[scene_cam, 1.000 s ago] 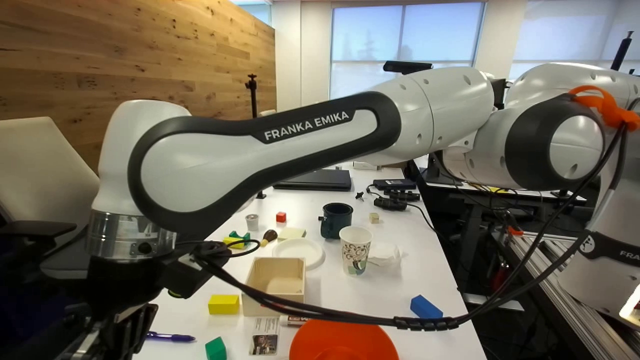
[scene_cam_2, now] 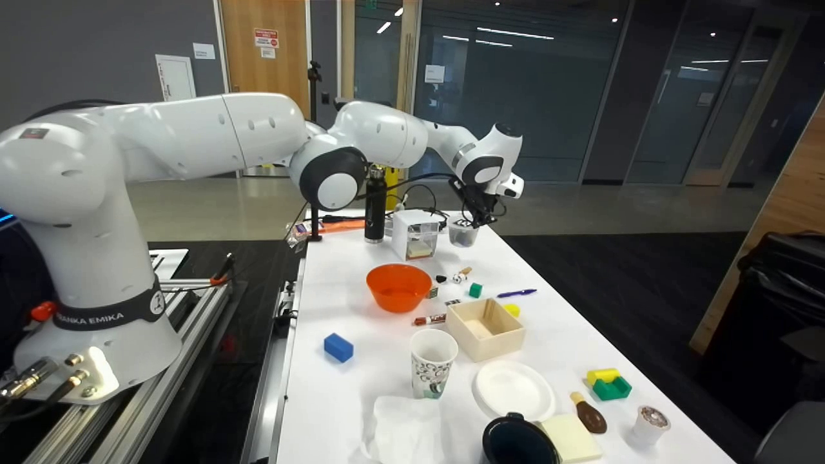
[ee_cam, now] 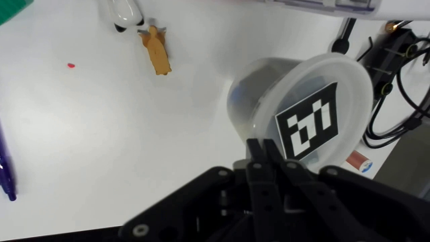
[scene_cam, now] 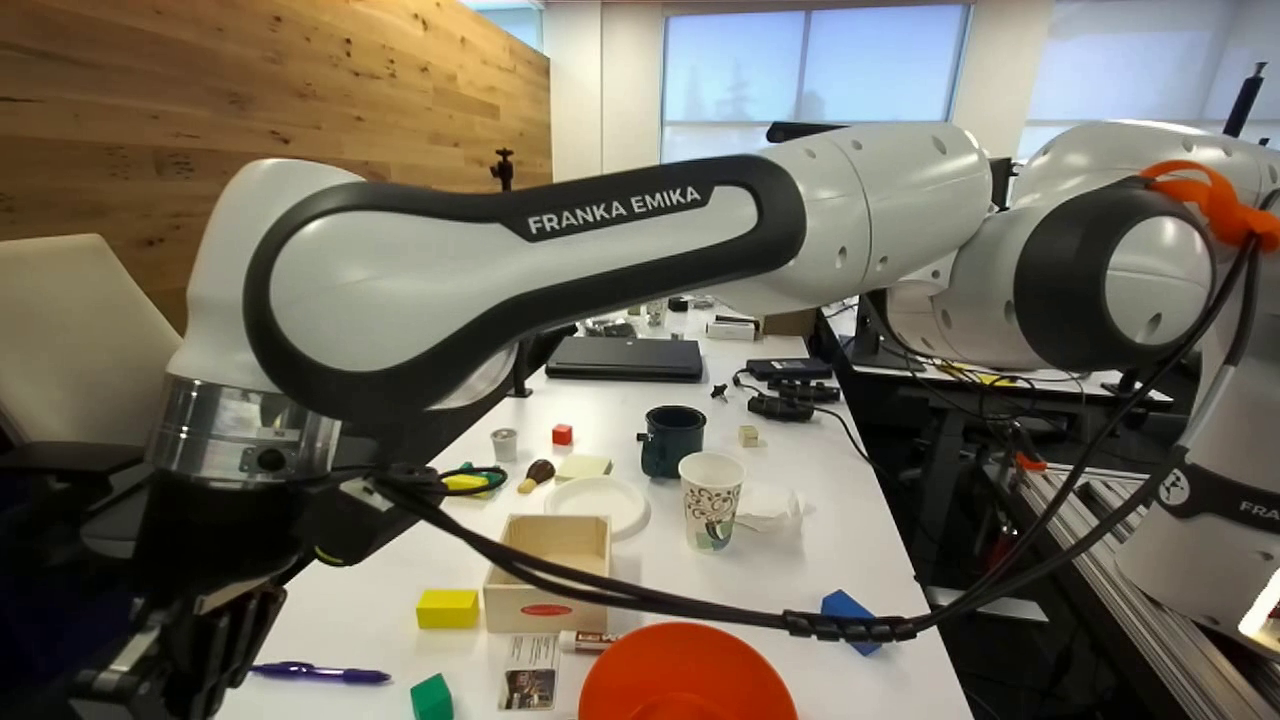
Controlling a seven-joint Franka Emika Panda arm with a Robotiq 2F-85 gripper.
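Note:
A translucent tub (ee_cam: 258,94) lies ahead of my fingertips in the wrist view, with a black-and-white square marker (ee_cam: 308,121) showing inside its round rim. My gripper is shut on the tub's near rim; the fingertips almost meet, with the thin wall between them. In the second exterior view, the tub (scene_cam_2: 463,232) is at the far end of the table under my gripper (scene_cam_2: 481,220). Whether its base touches the table is unclear. The first exterior view shows the dark gripper (scene_cam: 162,666) at lower left, without the tub.
A white box with a clear front (scene_cam_2: 416,235) stands close beside the tub. An orange bowl (scene_cam_2: 399,287), wooden box (scene_cam_2: 487,331), patterned cup (scene_cam_2: 433,363) and purple pen (scene_cam_2: 516,293) are nearer. Cables (ee_cam: 397,125) and a reddish cylinder (ee_cam: 358,161) lie beyond the tub.
In the first exterior view, my wrist and forearm have risen and shifted slightly left. More of the purple pen is uncovered. The table objects stand as before.

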